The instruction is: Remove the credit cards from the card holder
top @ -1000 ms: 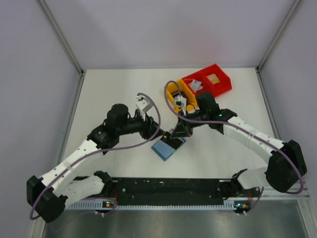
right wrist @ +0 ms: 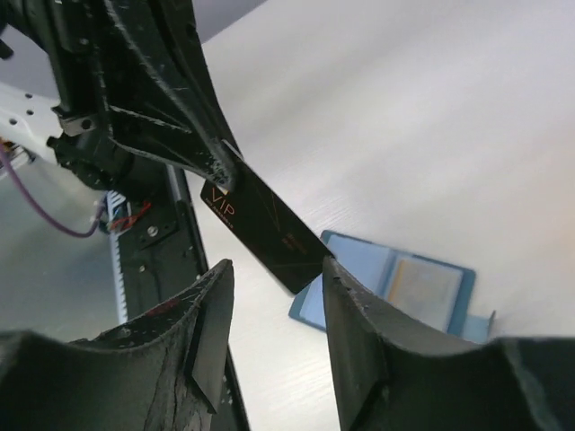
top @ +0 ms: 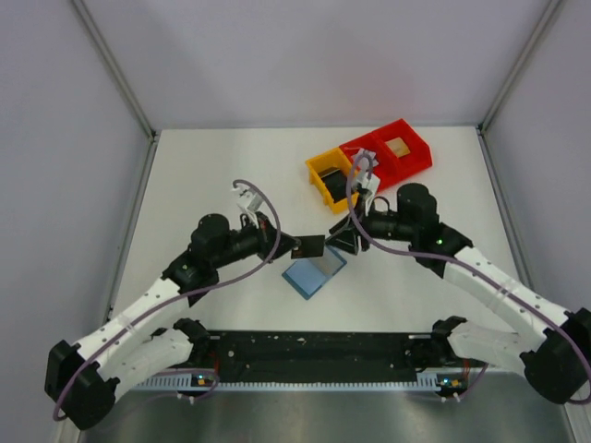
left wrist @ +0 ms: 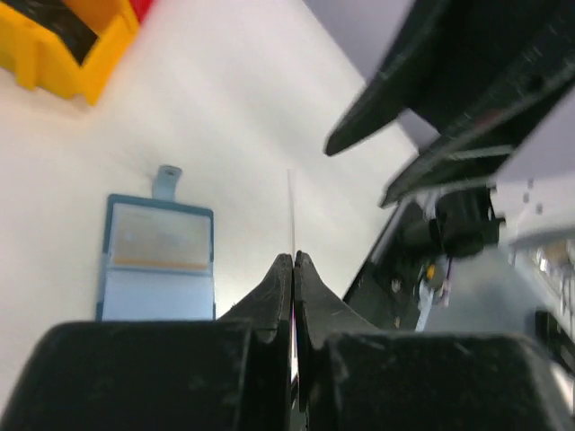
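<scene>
A black card marked VIP is pinched at one end by my left gripper, which is shut. Seen from the left wrist, that card shows only as a thin edge standing out from the fingertips. My right gripper stands part open close to the card's other end, gripping nothing. Below the raised card lies the blue card holder on the table. Its clear window section shows in the left wrist view.
A yellow bin with dark contents and a red bin stand at the back right. The white table is bare at the left and along the right side.
The card has come up off the holder and left with my left gripper, now shut on it. My right gripper has opened and drawn back to the right.
</scene>
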